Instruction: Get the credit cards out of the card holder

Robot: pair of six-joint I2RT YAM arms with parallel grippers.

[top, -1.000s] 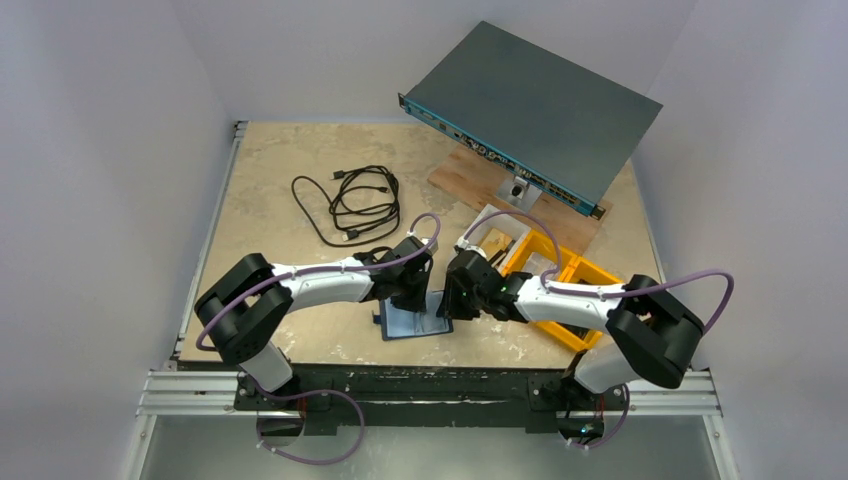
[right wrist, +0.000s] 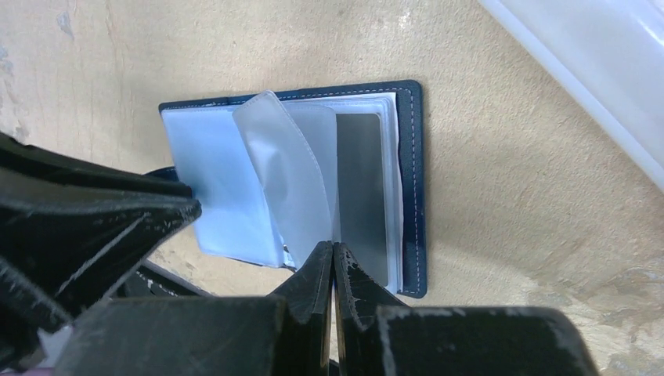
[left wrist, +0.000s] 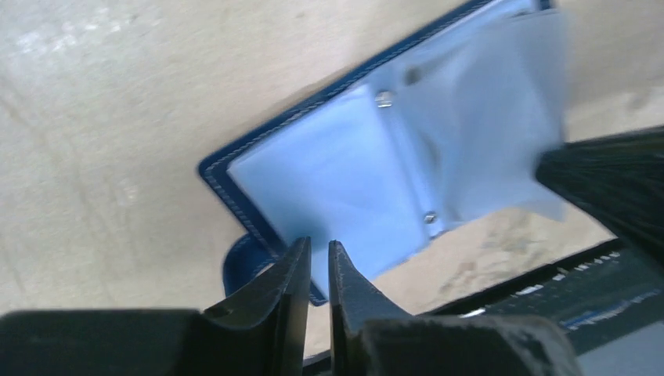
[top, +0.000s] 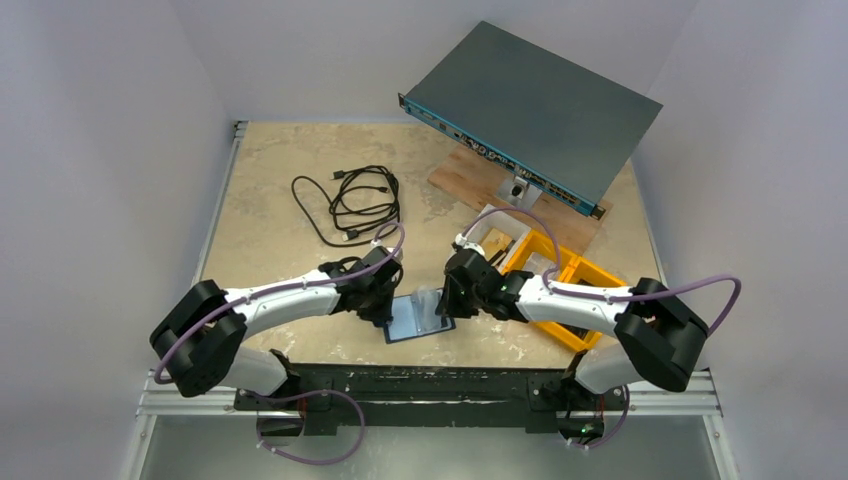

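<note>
The card holder (top: 403, 325) lies spread open near the table's front edge, navy-rimmed with pale blue translucent sleeves. One sleeve page (right wrist: 294, 168) stands partly lifted and folded over, baring a dark grey panel (right wrist: 362, 196) on the right side; I cannot tell whether this is a card. My right gripper is shut, its tips at the lower edge of that lifted page, with the page's free edge pinched between its fingers. At the holder's left end, near the navy strap (left wrist: 247, 262), my left gripper stands slightly open and empty over the pale sleeve (left wrist: 329, 172).
A coiled black cable (top: 365, 205) lies at the back left. To the right stand yellow bins (top: 580, 270) and a white box (top: 490, 225), below a raised dark rack unit (top: 530, 110). Bare table shows left of the holder.
My left arm has drawn back left and forward, from over the middle of the holder to its left end. The page between the grippers now stands raised; my right arm has barely moved.
</note>
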